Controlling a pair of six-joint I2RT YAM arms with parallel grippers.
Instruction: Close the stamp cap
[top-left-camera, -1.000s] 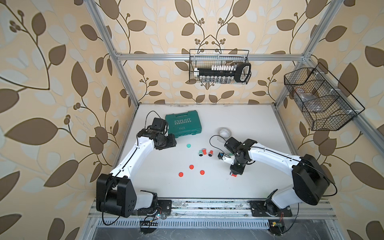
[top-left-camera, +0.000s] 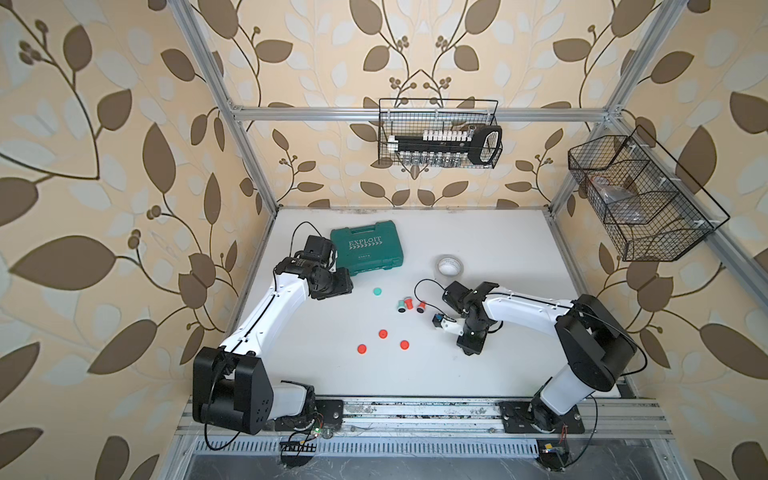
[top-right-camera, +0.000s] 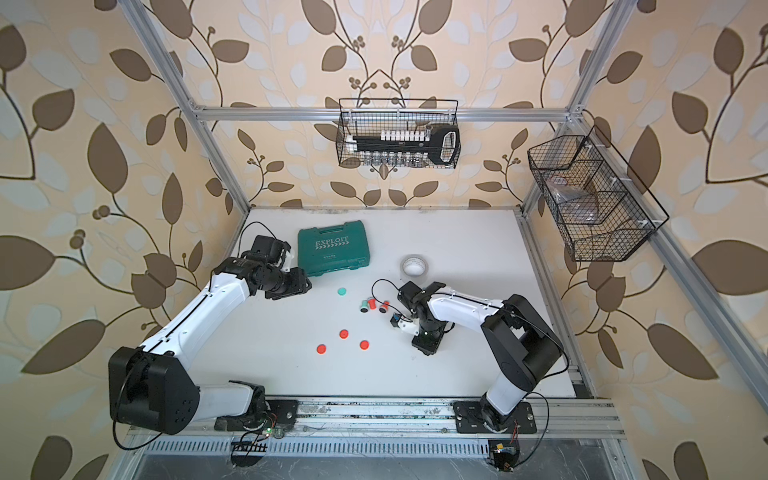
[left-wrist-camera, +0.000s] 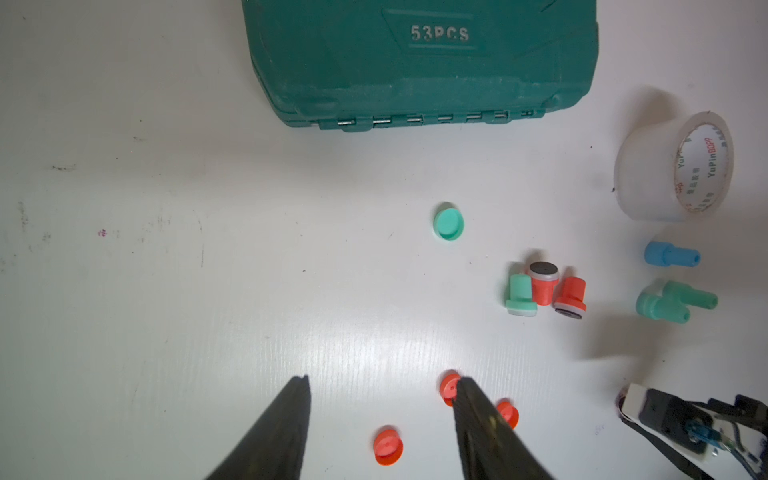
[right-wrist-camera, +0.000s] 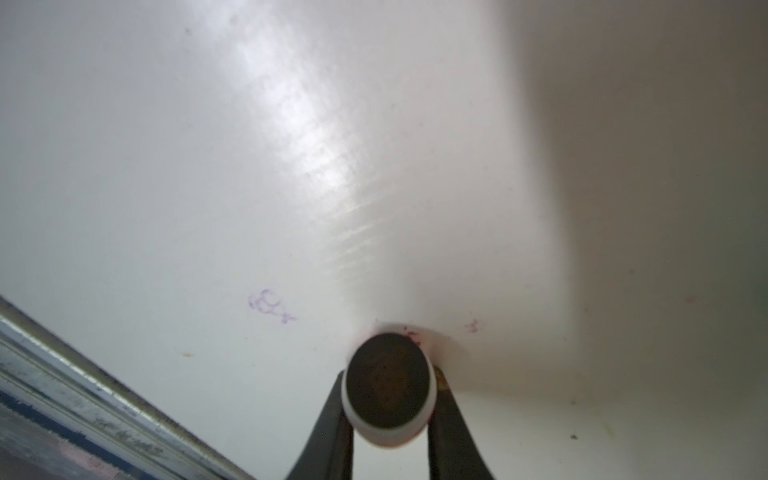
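Observation:
A stamp (right-wrist-camera: 388, 380) with a dark round face turned up and a white rim stands between the fingers of my right gripper. The fingers lie close along both its sides; whether they press on it is hidden. On the table are several small round caps: red caps (left-wrist-camera: 388, 445), another red cap (left-wrist-camera: 449, 388) and a green cap (left-wrist-camera: 449, 225). A green stamp (left-wrist-camera: 521, 295) and two red stamps, one red stamp (left-wrist-camera: 544, 281) beside another red stamp (left-wrist-camera: 571, 296), stand or lie close together. My left gripper hangs open and empty above the table's left side.
A green case (top-left-camera: 368, 245) lies at the back left. Behind my right gripper are a tape roll (left-wrist-camera: 676, 168), a blue stamp (left-wrist-camera: 670, 254) and green stamps (left-wrist-camera: 677, 302). Wire baskets hang above. The front left of the table is clear.
My right gripper has moved slightly left and down over the spot where a bit of red showed a second ago, now covered. The left arm has stayed still.

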